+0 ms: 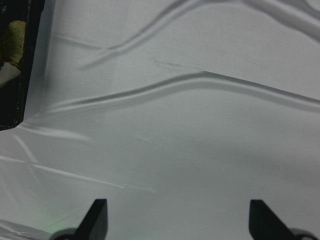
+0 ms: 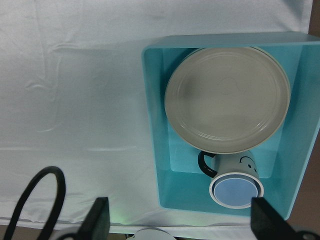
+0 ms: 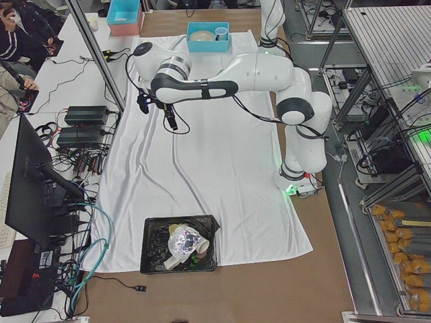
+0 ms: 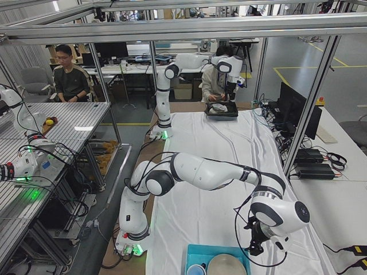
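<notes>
My left gripper (image 3: 158,118) is raised over the white cloth (image 1: 175,140), open, with nothing between its fingers in the left wrist view. A black lined bin (image 3: 145,249) holds crumpled foil, pale items and green and yellow scraps; its edge shows at that wrist view's upper left. My right gripper stands open beside and above a blue box (image 2: 152,125). Inside the box are a pale plate (image 2: 225,100) and a mug (image 2: 235,165) with a dark handle and light blue inside.
A monitor (image 3: 30,188), power boxes and cables line one side of the cloth. Aluminium frame posts (image 4: 309,103) surround the area. People sit beyond the frame. The middle of the cloth is largely clear.
</notes>
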